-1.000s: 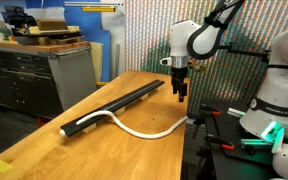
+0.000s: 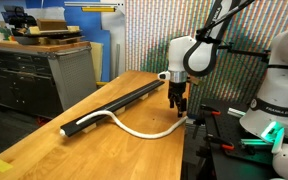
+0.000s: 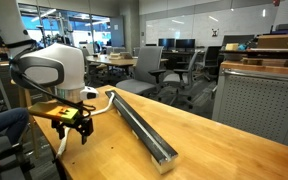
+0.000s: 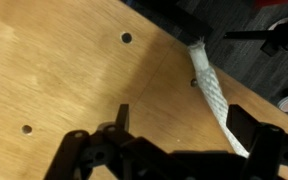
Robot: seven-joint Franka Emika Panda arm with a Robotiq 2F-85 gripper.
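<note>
A white braided rope or hose (image 2: 139, 133) curves across the wooden table from the black channel to the near right edge. In the wrist view its end (image 4: 210, 84) runs down toward the right finger (image 4: 242, 125). My gripper is open above the table, with nothing held between its fingers. In the first exterior view the gripper (image 2: 178, 102) hangs over the tabletop, close to the rope's right end. The long black channel (image 3: 144, 135) lies on the table, away from the gripper; part of the rope (image 3: 62, 142) passes near the gripper.
Bare wooden table (image 3: 219, 130) spreads to the right of the channel in the second exterior view. Dark equipment (image 4: 269, 50) borders the table edge near the rope's end. A metal cabinet (image 2: 24, 80) stands behind the table.
My gripper has come down a little toward the table near the rope's end. The rope and channel look unmoved.
</note>
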